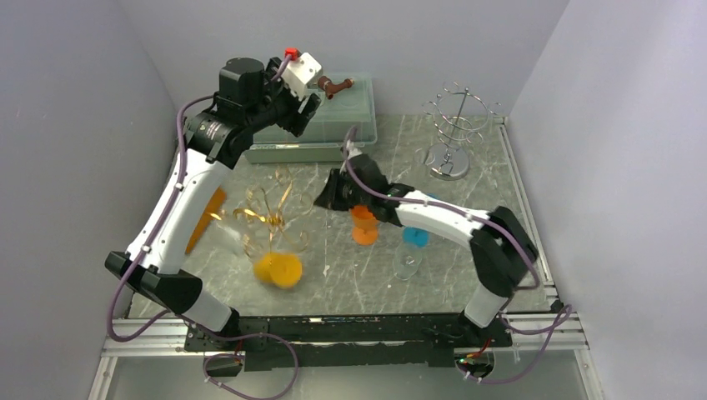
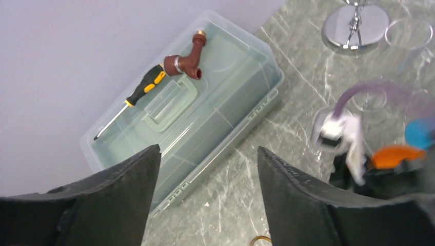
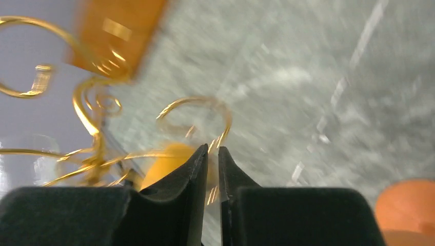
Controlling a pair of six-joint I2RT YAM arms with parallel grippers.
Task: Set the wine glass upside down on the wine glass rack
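A gold wire rack [image 1: 271, 218] hangs tilted and blurred at the left of the top view; its wooden base [image 1: 206, 221] is turned on edge. A yellow glass hangs from its near side. My right gripper [image 1: 321, 202] is shut on one wire loop [image 3: 225, 120], the wire running between its fingertips. My left gripper stands part open above the green box, nothing between its fingers. An orange glass [image 1: 364, 227] stands beside the right gripper. At back right rises a silver wire rack [image 1: 450, 158].
Behind the work area is a lidded green box [image 1: 354, 125], with a brown pipe fitting [image 2: 187, 59] and a screwdriver [image 2: 146, 84] on top. Clear glass [image 1: 407, 261] and blue glass [image 1: 416, 237] stand right of the orange one. The table's front middle is bare.
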